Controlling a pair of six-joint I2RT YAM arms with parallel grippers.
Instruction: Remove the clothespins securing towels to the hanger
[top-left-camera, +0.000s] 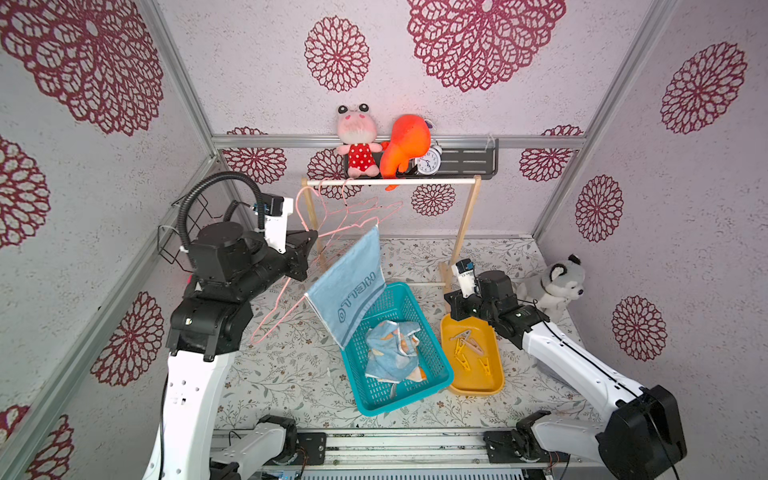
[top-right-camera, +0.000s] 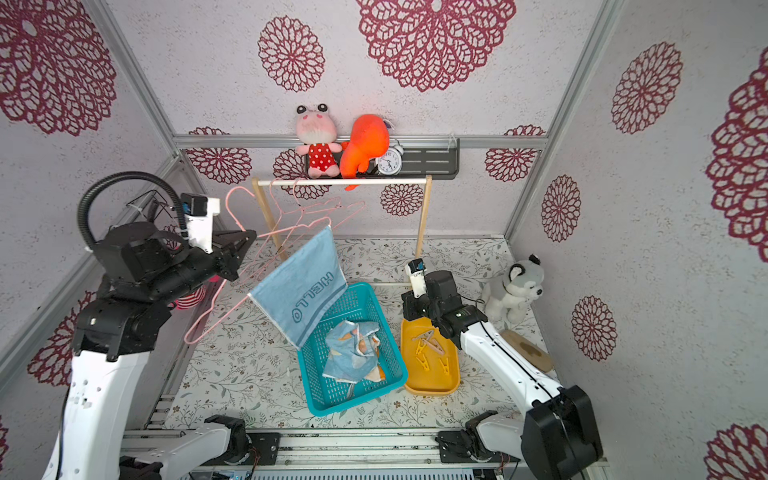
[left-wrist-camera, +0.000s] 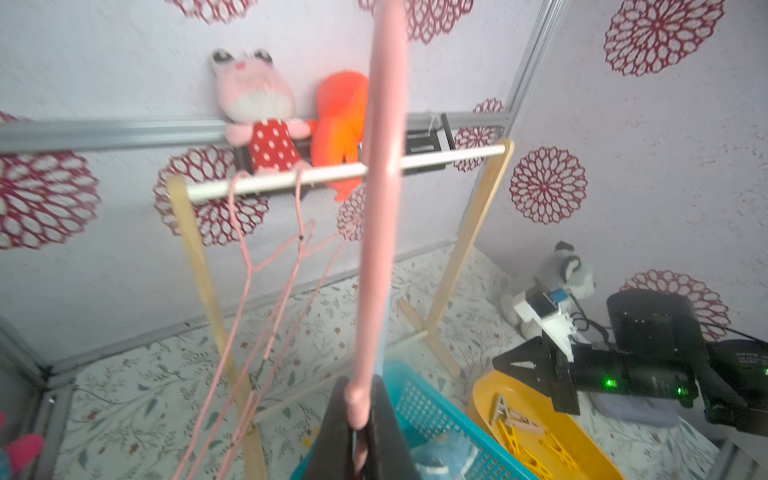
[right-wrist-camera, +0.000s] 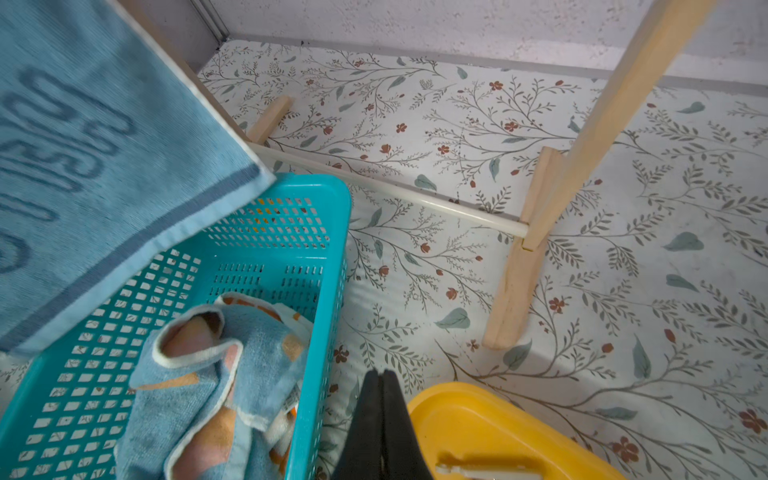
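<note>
A blue towel (top-left-camera: 350, 288) marked HELLO hangs slanted on the lower bar of a pink hanger (top-left-camera: 285, 312). The hanger is tilted, and its frame passes between the fingers of my left gripper, shut on it. No clothespin shows on the visible face of this towel. My right gripper is shut, nothing visible between its fingers, just above the far end of the yellow tray (top-left-camera: 496, 376). Yellow and wooden clothespins (top-left-camera: 472, 345) lie in that tray.
A teal basket (top-left-camera: 444, 372) with a crumpled blue and orange towel (top-left-camera: 392, 352) stands below the hanging one. Behind, a wooden rack (top-left-camera: 468, 220) carries other pink hangers (left-wrist-camera: 280, 296). A grey plush toy (top-left-camera: 560, 284) sits at the right.
</note>
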